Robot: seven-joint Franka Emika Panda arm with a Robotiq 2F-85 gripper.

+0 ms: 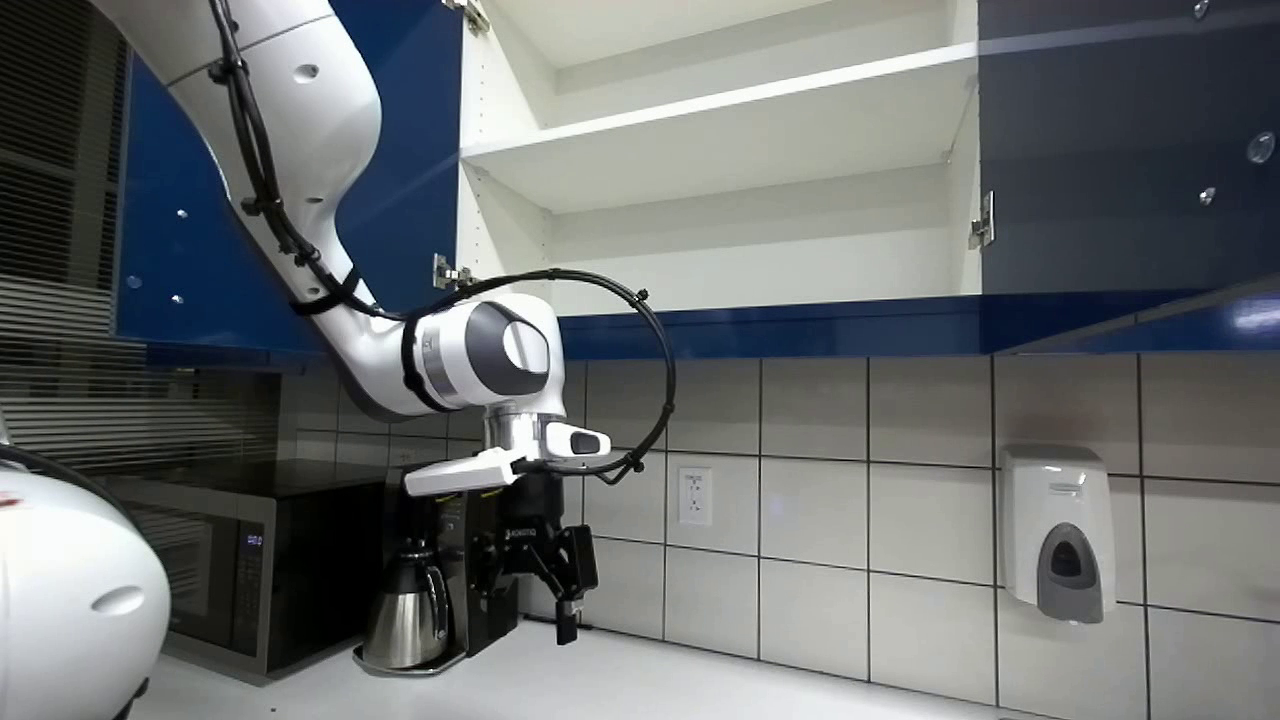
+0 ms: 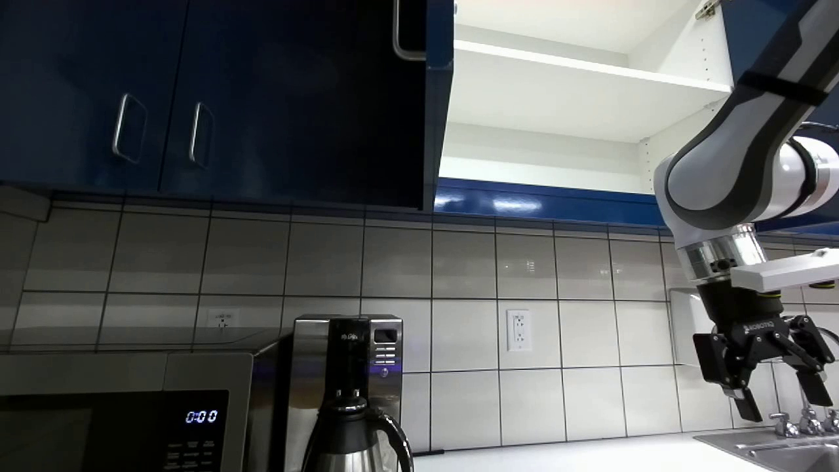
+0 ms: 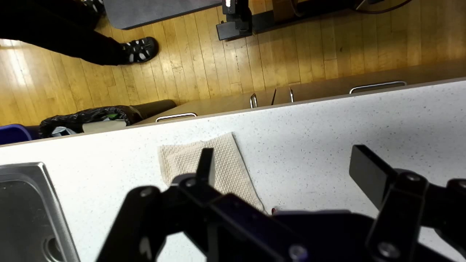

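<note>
My gripper stands open, its two black fingers wide apart with only countertop and part of a cloth visible beyond them. In the second exterior view, the gripper hangs at the right, pointing down above the counter. A beige folded towel lies flat on the counter in the wrist view, below and partly behind the left finger. Near the towel's lower corner, a small red-tipped item peeks out, mostly hidden by the gripper body.
Above the counter the cabinet is open, its shelves bare. A coffee maker with a steel carafe and a microwave stand at one side. A sink lies left in the wrist view. Counter right of the towel is clear.
</note>
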